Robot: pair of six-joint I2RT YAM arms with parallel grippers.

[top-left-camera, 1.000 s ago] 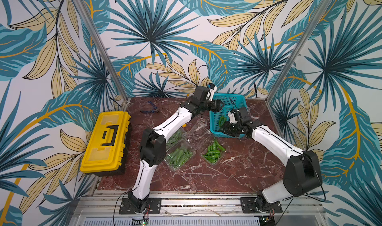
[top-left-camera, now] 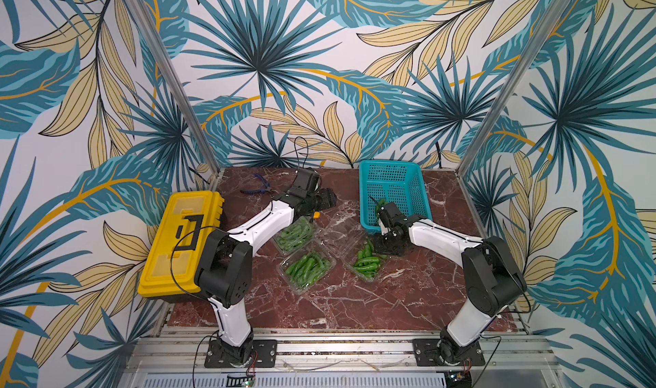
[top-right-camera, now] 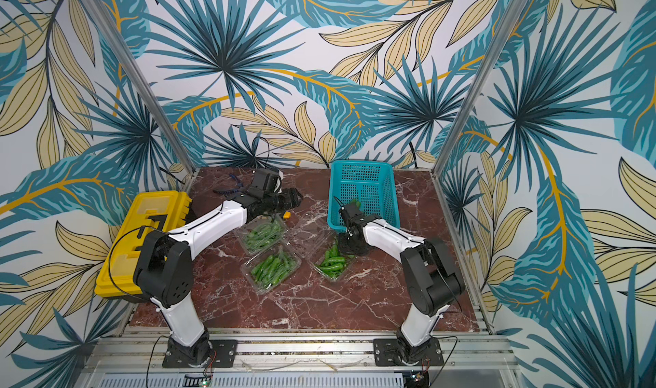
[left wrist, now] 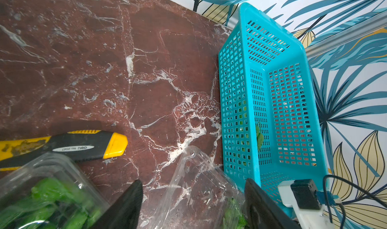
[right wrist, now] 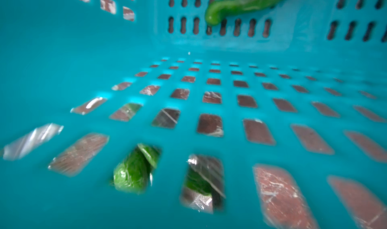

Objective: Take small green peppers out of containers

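Observation:
Three clear containers of green peppers stand on the marble table: middle-left (top-left-camera: 295,234), front (top-left-camera: 306,270), and right (top-left-camera: 366,265). The teal basket (top-left-camera: 403,183) holds a few peppers, one (right wrist: 250,1) seen in the right wrist view. My left gripper (top-left-camera: 321,200) hangs above the middle-left container, left of the basket; its fingertips in the left wrist view stand apart with nothing visible between them. My right gripper (top-left-camera: 388,241) is at the basket's front edge, above the right container; its fingers are not visible in the blurred right wrist view.
A yellow toolbox (top-left-camera: 177,241) lies at the left. A yellow-black knife (left wrist: 80,146) lies behind the middle-left container, and pliers (top-left-camera: 256,190) at the back left. Table space is otherwise clear at the front and back middle.
My left gripper has moved left, away from over the basket. My right gripper has shifted slightly toward the front left, nearer the right container.

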